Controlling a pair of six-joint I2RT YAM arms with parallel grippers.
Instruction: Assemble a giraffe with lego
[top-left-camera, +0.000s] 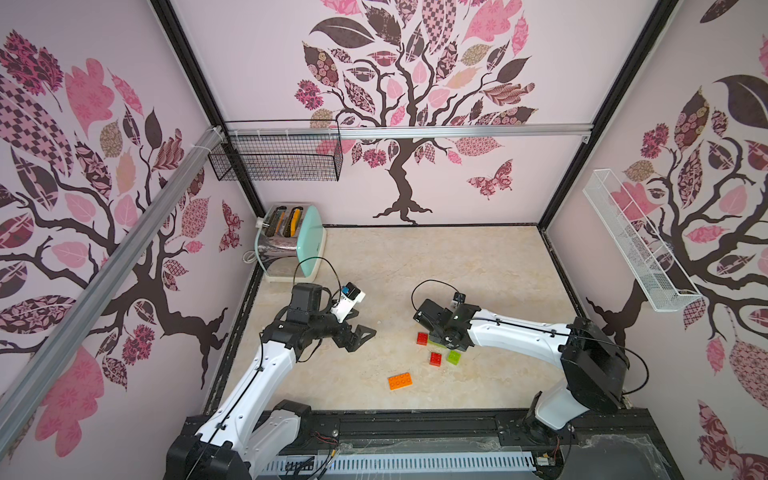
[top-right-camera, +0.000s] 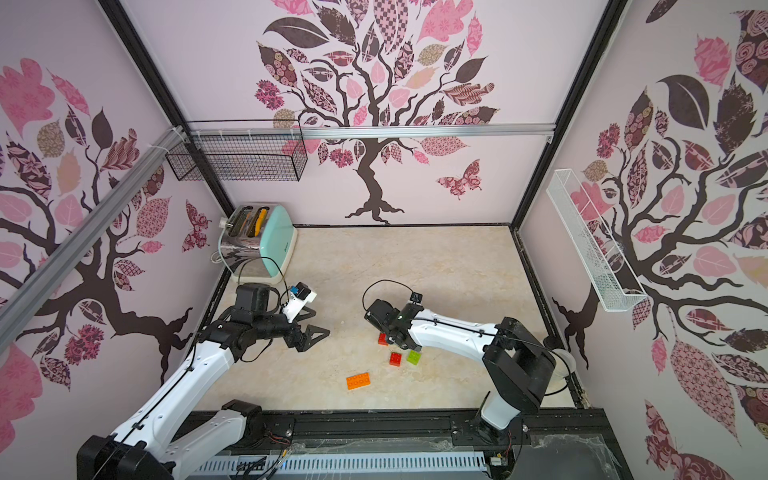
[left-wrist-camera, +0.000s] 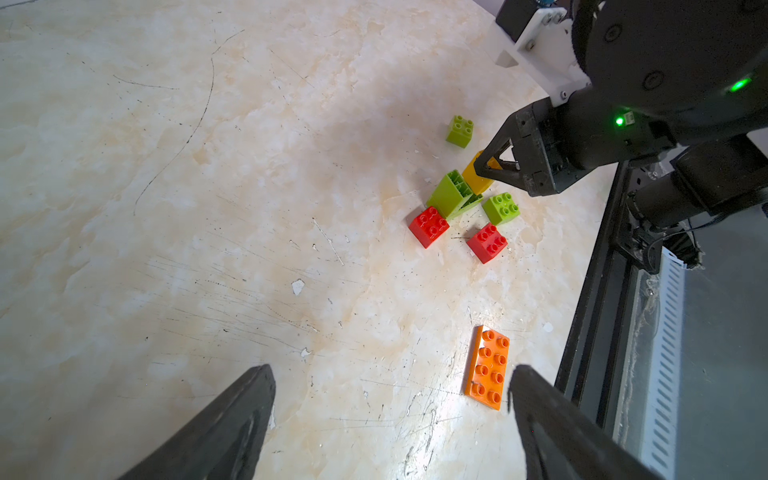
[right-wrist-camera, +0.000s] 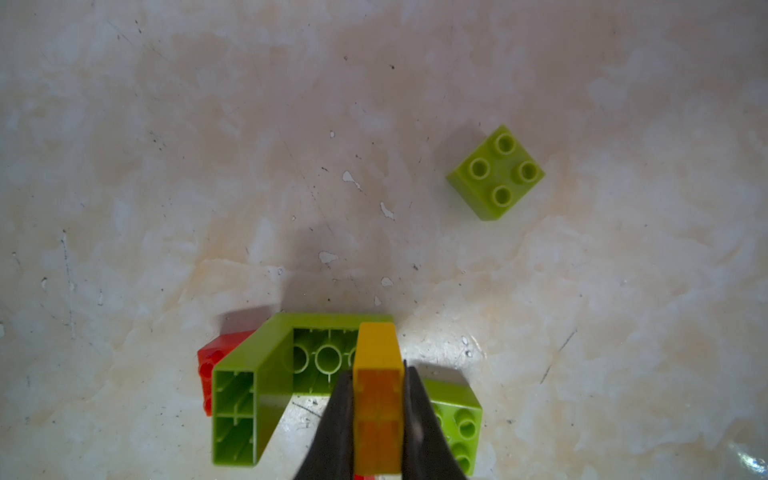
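Observation:
Shut on an orange-yellow brick (right-wrist-camera: 378, 400), my right gripper hangs over the right end of a green L-shaped piece (right-wrist-camera: 254, 372). Whether the brick touches that piece, I cannot tell. In the left wrist view, the held brick (left-wrist-camera: 477, 173) is right beside the green piece (left-wrist-camera: 453, 194). My left gripper stands open over bare table, empty between its fingers. A red brick (left-wrist-camera: 429, 226) sits by the green piece's left side, another red brick (left-wrist-camera: 486, 242) in front. One small green brick (left-wrist-camera: 501, 208) is close by, another (right-wrist-camera: 497, 173) farther back.
An orange flat brick (top-left-camera: 400, 381) lies alone near the front edge. A toaster-like appliance (top-left-camera: 289, 241) occupies the back left corner. The middle and back of the table (top-left-camera: 432, 252) are otherwise clear.

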